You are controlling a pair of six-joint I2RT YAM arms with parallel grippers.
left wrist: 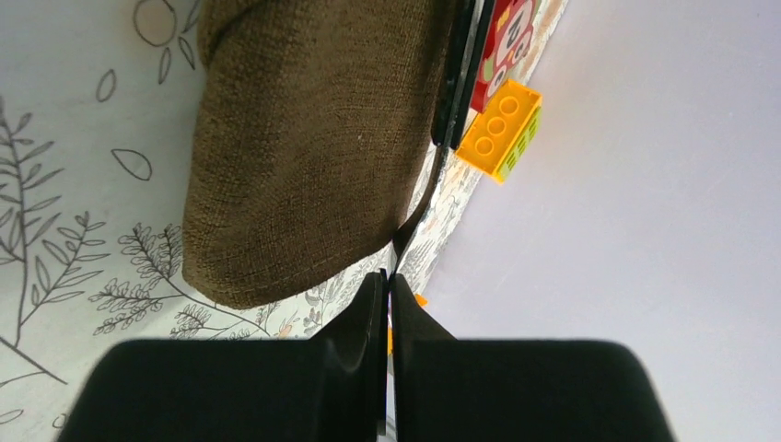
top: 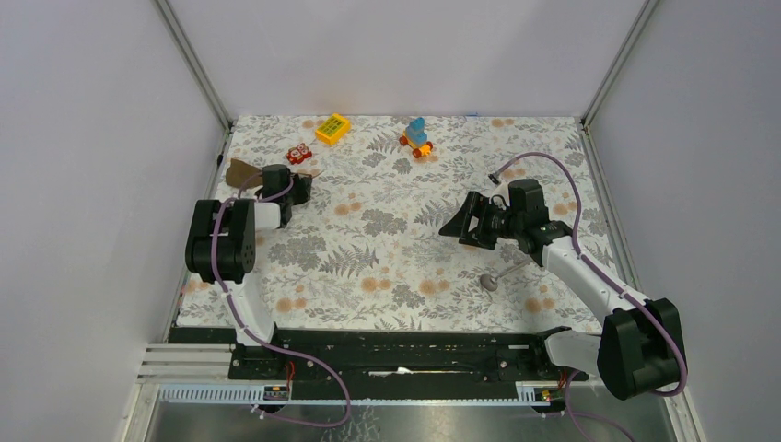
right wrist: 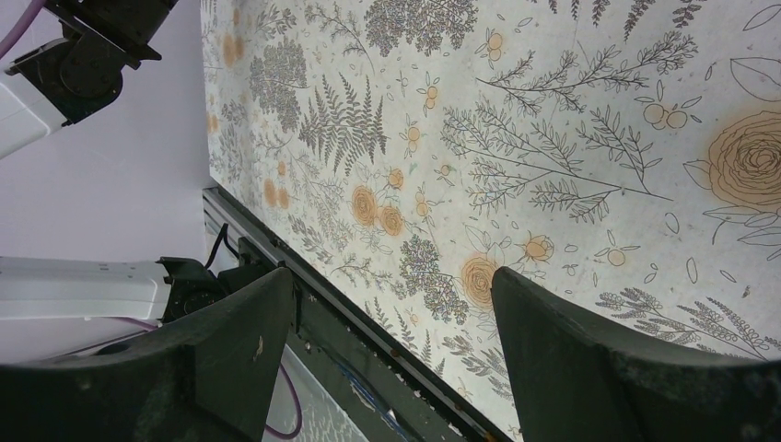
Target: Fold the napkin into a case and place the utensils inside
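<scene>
At the left of the table lies the brown napkin (top: pixel 242 173), partly hidden by the left arm; the left wrist view shows it as a thick folded bundle (left wrist: pixel 295 157). Along its edge runs a utensil (left wrist: pixel 449 92) with a dark handle and a thin metal part reaching my fingertips. My left gripper is shut on that metal part; its end type cannot be made out. From above, a thin tip pokes out past this gripper (top: pixel 302 189). My right gripper hangs open and empty over the table. A spoon (top: pixel 489 282) lies below the right arm, its handle partly hidden.
Beyond the napkin sit a red toy block (top: pixel 298 154) and a yellow block (top: pixel 332 129). A blue and orange wheeled toy (top: pixel 417 138) stands at the back middle. The centre of the flowered tablecloth (top: pixel 368 239) is free.
</scene>
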